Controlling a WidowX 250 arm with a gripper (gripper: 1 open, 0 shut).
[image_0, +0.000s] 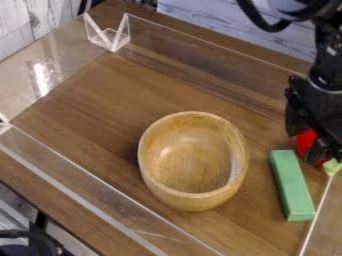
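The black gripper (310, 135) is at the right side of the view, down over a red round object (307, 142), which it largely hides. Whether its fingers touch or hold that object is unclear. A green block (291, 185) lies just below it, and a wooden bowl (193, 160) stands to the left, empty.
A pale green item (331, 168) lies at the right edge. The wooden table (94, 120) is clear on the left and back, bordered by transparent rims, with a clear plastic piece (108, 33) at the back left corner.
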